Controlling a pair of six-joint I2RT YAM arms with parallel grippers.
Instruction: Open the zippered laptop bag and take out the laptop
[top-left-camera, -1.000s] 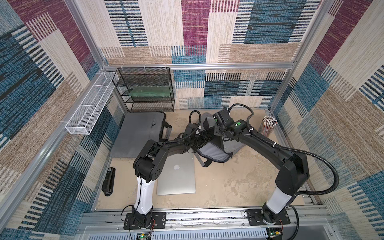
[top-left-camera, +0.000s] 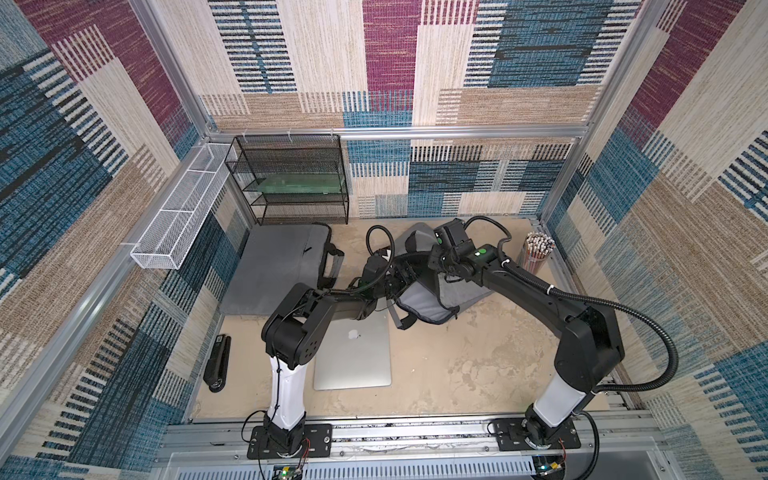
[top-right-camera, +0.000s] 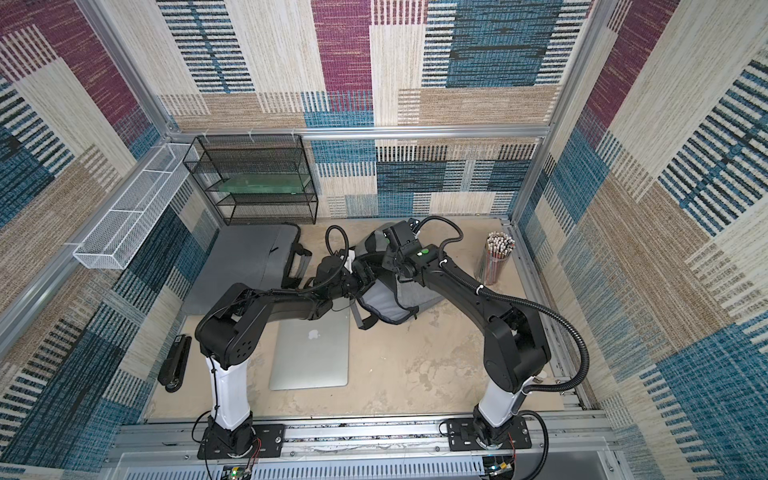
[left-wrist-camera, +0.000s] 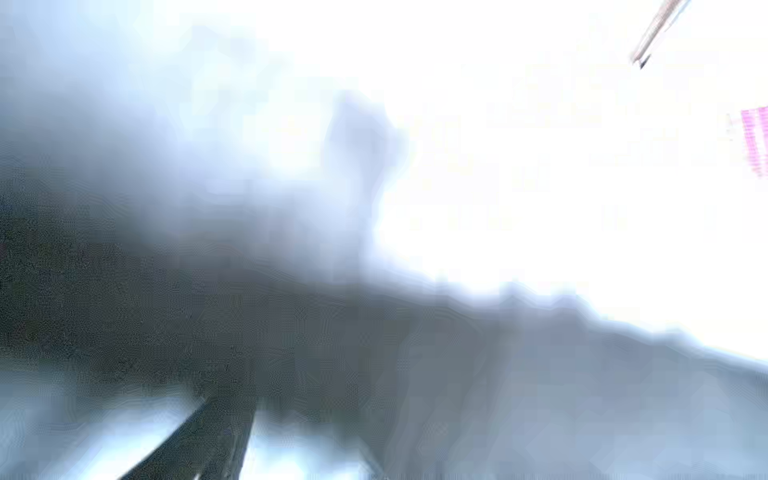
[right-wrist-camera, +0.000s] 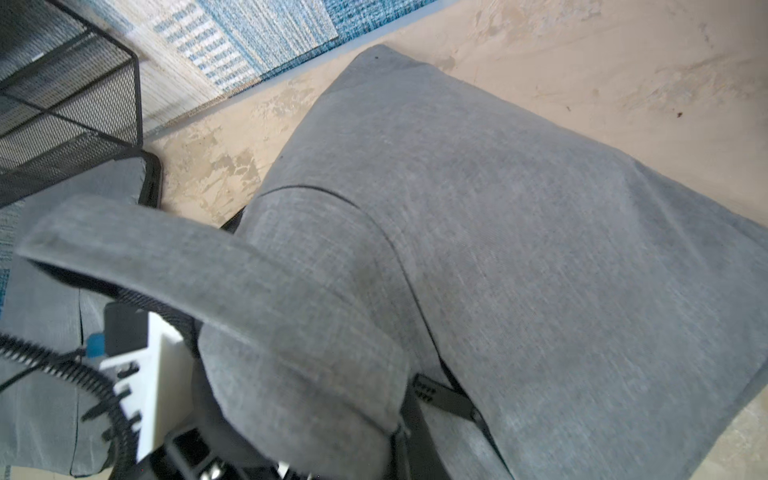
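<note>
A grey laptop bag (top-left-camera: 424, 304) lies in the middle with its mouth open, showing a dark inside. My right gripper (top-left-camera: 436, 264) is shut on the bag's fabric at the mouth; in the right wrist view a grey flap (right-wrist-camera: 296, 320) hides its fingertips. My left gripper (top-left-camera: 409, 273) is open at the bag's mouth, facing the opening. The left wrist view is overexposed and blurred, and what lies between its fingers cannot be made out. A silver laptop (top-left-camera: 352, 360) lies shut on the table in front, partly under the left arm. The bag's contents are hidden.
Another grey bag (top-left-camera: 272, 268) lies flat at the back left, below a black mesh rack (top-left-camera: 292, 180). A black stapler-like object (top-left-camera: 217, 362) lies at the left. A pencil holder (top-left-camera: 535, 252) stands back right. The front right table is clear.
My left arm has moved slightly left. My right gripper has shifted slightly right, and the bag's front edge has moved a little.
</note>
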